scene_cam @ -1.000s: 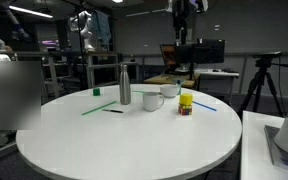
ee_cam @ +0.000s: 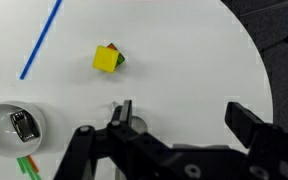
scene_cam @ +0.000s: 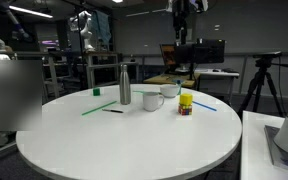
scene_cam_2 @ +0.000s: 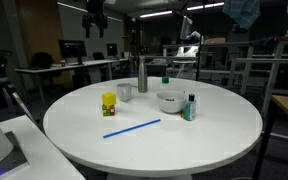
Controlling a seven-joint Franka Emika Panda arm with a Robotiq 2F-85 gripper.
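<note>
High above the round white table, my gripper is open, its dark fingers wide apart with nothing between them; in exterior view 1 the gripper (scene_cam: 181,35) hangs in the air. A yellow block (scene_cam_2: 109,99) rests on top of a multicoloured cube (scene_cam_2: 109,111). From above, the yellow block (ee_cam: 106,59) lies ahead and left of the fingers. Beside the pair stands a light mug (scene_cam: 153,101), partly hidden by the gripper in the wrist view. A white bowl (ee_cam: 34,128) holds a dark object (ee_cam: 24,125).
A tall grey bottle (scene_cam: 125,86), a small blue-capped bottle (scene_cam_2: 189,108) and a blue stick (scene_cam_2: 132,129) are on the table. Green sticks (scene_cam: 99,108), a dark pen (scene_cam: 113,111) and a green block (scene_cam: 96,92) lie farther off. The table's near left is bare in exterior view 1.
</note>
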